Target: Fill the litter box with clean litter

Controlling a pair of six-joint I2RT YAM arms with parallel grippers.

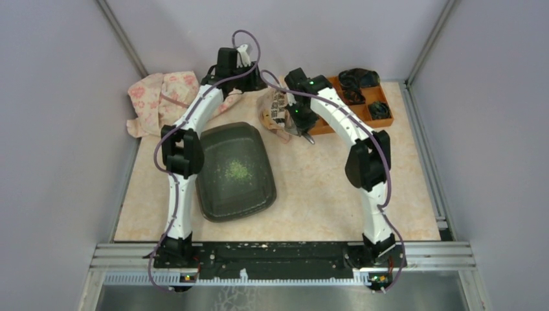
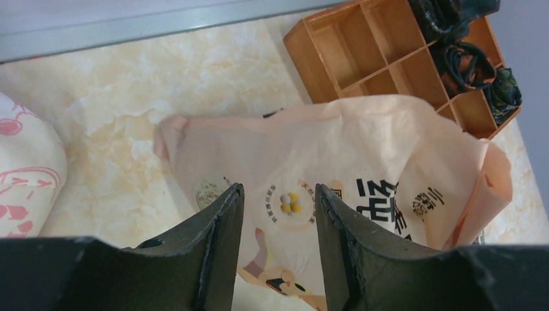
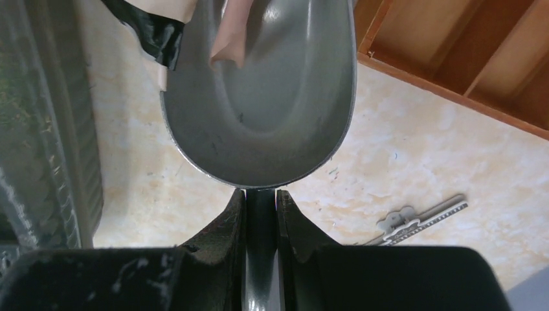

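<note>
The dark green litter box stands left of the table's middle, a small patch of pale green litter on its floor. The pink litter bag is beyond it, its printed side showing under my left gripper. Those fingers are apart, with no bag material between them. My right gripper is shut on the handle of a grey scoop. The scoop's blade reaches to the bag, and a pink flap lies over it. No litter shows on the visible part of the blade; its far end is out of view.
A wooden divided box with dark items stands behind the right arm. Patterned pink cloth lies at the back left. A metal clip rests on the table to the right of the scoop. The front right of the table is clear.
</note>
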